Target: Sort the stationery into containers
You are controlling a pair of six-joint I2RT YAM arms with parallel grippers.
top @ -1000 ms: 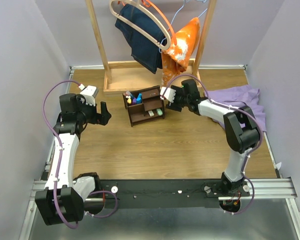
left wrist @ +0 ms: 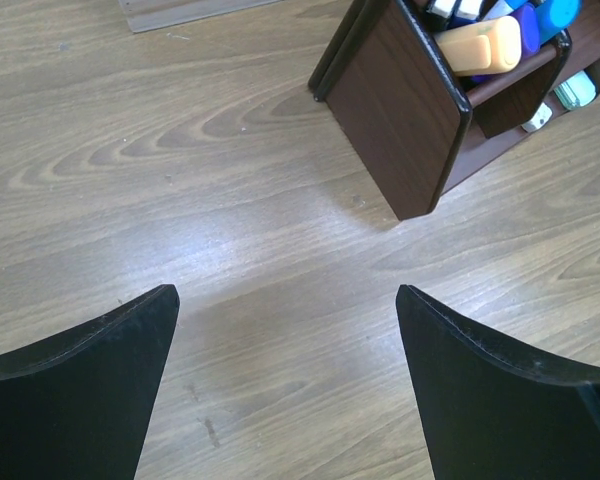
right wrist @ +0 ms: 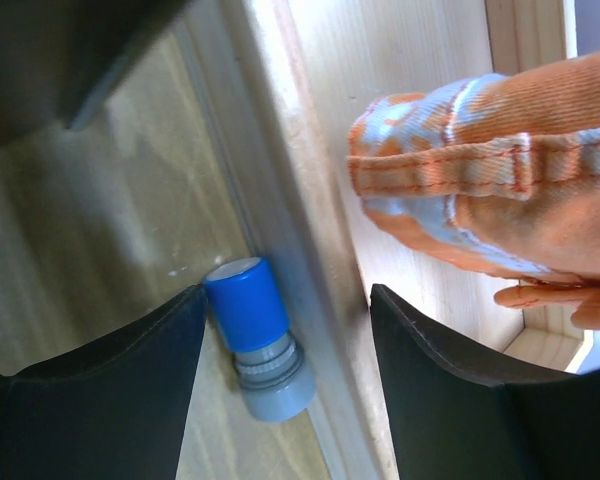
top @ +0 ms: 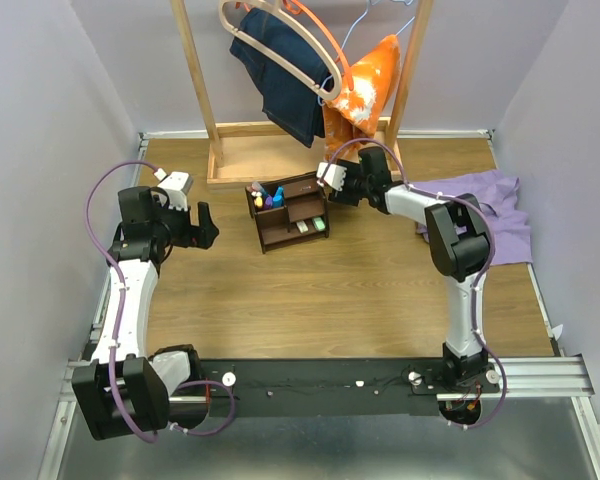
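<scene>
The dark wooden organizer (top: 287, 235) holds colored markers and small items; in the left wrist view its side (left wrist: 380, 130) shows, with a peach marker (left wrist: 470, 50). My left gripper (top: 202, 226) stands open over bare floor, left of it. My right gripper is at the organizer's right, by the wooden rack's base. A small blue-capped item (right wrist: 248, 305) lies against the rail (right wrist: 310, 240) between its fingers, which are part open; I cannot tell whether they touch it.
Orange cloth (top: 365, 90) and jeans (top: 280, 90) hang from the rack (top: 250, 160) behind. A purple cloth (top: 505, 230) lies at the right. The front middle of the floor (top: 310, 310) is clear.
My right arm has moved toward the back, its gripper now closer to the rack's base beside the organizer. The left arm is nearly still.
</scene>
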